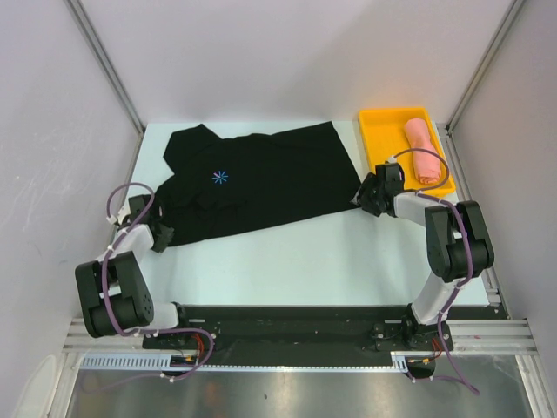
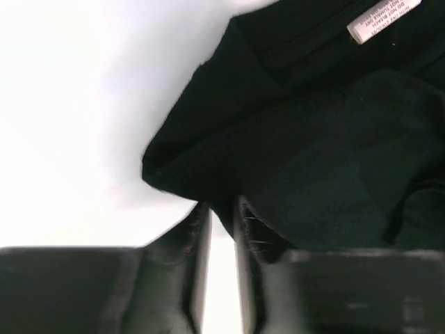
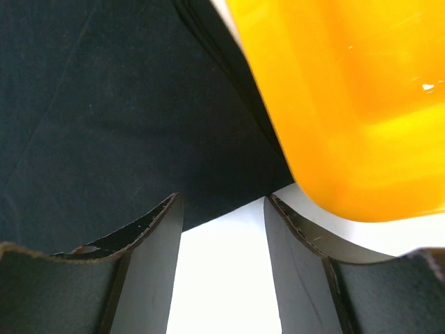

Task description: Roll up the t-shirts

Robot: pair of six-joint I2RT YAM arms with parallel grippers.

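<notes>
Across the white table lies a black t-shirt [image 1: 270,174] with a small bright star print, spread mostly flat with some folds near its left end. At that left end, my left gripper has its fingertips close together over the shirt's edge, a narrow gap between them; whether cloth sits in the gap is hard to see. My right gripper stands open at the shirt's near right corner, the fabric edge crossing between its fingertips. A white label [image 2: 384,17] shows at the collar in the left wrist view.
Just beyond my right gripper is a yellow bin [image 1: 383,131] holding a rolled pink cloth [image 1: 423,150]. In the right wrist view, its rim is close to the right finger. White table [image 1: 287,270] lies bare in front of the shirt.
</notes>
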